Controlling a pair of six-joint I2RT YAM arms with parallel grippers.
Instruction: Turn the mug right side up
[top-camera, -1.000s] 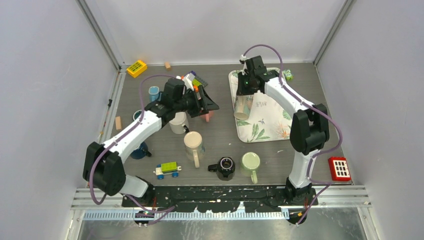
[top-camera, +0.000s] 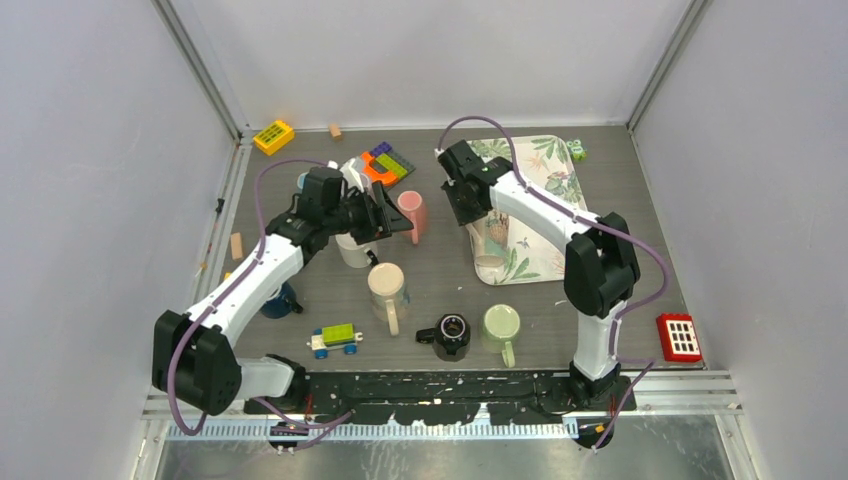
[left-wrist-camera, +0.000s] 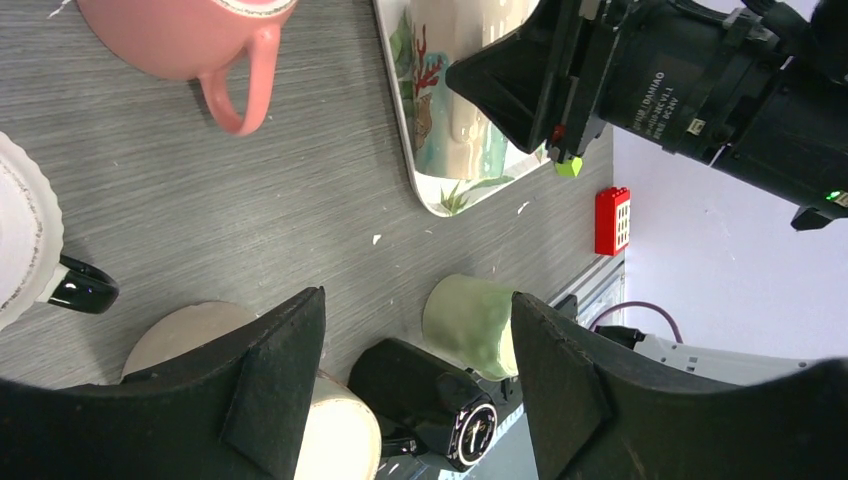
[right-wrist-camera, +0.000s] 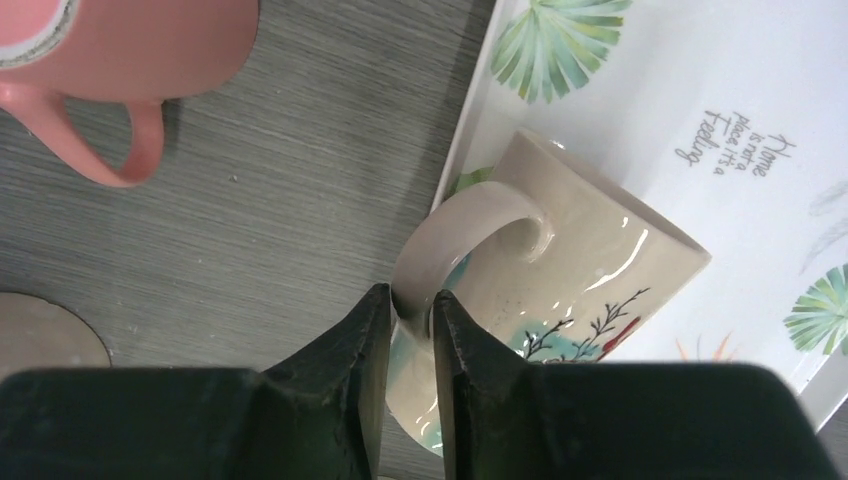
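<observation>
A beige patterned mug (right-wrist-camera: 590, 250) lies on its side at the left edge of the leafy white tray (top-camera: 535, 250). My right gripper is shut on its handle, seen clearly in the right wrist view. In the left wrist view the right gripper's body hides part of this mug (left-wrist-camera: 450, 135). My left gripper (top-camera: 390, 215) hangs open over the table left of the tray, empty between its fingers.
A pink mug (top-camera: 412, 210), white mug (top-camera: 355, 250), cream mug (top-camera: 385, 285), black mug (top-camera: 450, 340) and green mug (top-camera: 500, 330) surround the tray's left and front. Toy blocks (top-camera: 385, 160) lie behind. Bare table shows between cream mug and tray.
My right gripper has moved left and toward the front, the mug shifting slightly with it. My left gripper has drawn back a little to the left.
</observation>
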